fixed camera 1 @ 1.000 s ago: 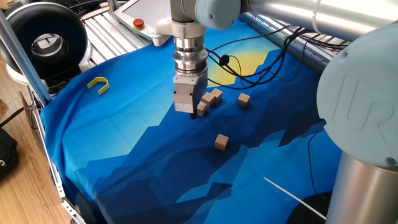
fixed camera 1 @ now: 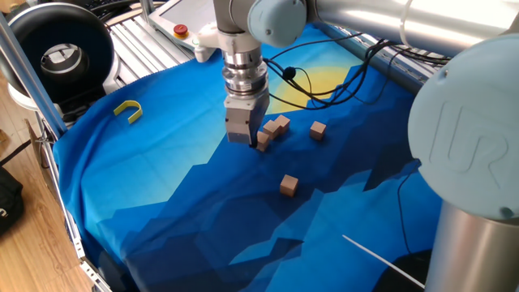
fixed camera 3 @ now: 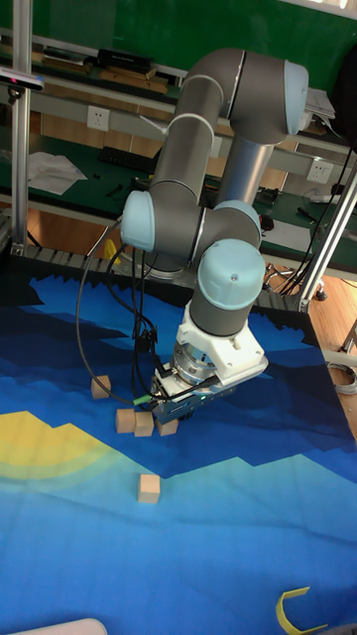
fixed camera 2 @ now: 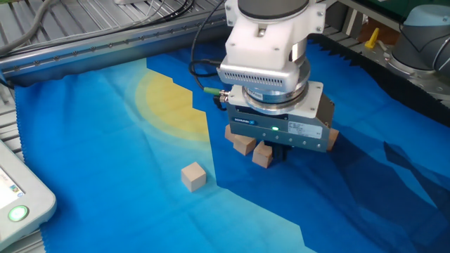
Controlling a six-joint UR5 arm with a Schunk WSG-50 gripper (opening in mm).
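Note:
My gripper [fixed camera 2: 279,152] hangs low over the cloth, its dark fingers pointing down right beside the near wooden cube [fixed camera 2: 262,154] of a row of three. Whether the fingers touch that cube, or how far apart they stand, does not show clearly. The row's other two cubes, the middle cube [fixed camera 1: 271,129] and the far cube [fixed camera 1: 282,123], sit close behind it. Two more cubes lie apart: a right-hand cube [fixed camera 1: 318,130] and a front cube [fixed camera 1: 289,186]. In exterior view 3 the gripper body partly covers the row's end cube [fixed camera 3: 168,427].
A blue patterned cloth [fixed camera 1: 203,235] covers the table. Toward its left edge lies a yellow hook-shaped piece [fixed camera 1: 130,110]. Black cables [fixed camera 1: 324,97] loop behind the cubes, and a thin white rod [fixed camera 1: 381,259] is at the front right. Most of the cloth's front is clear.
My gripper has shifted slightly left in exterior view 1, and its fingers now show less below the body, close to the near cube. The cubes show no clear movement.

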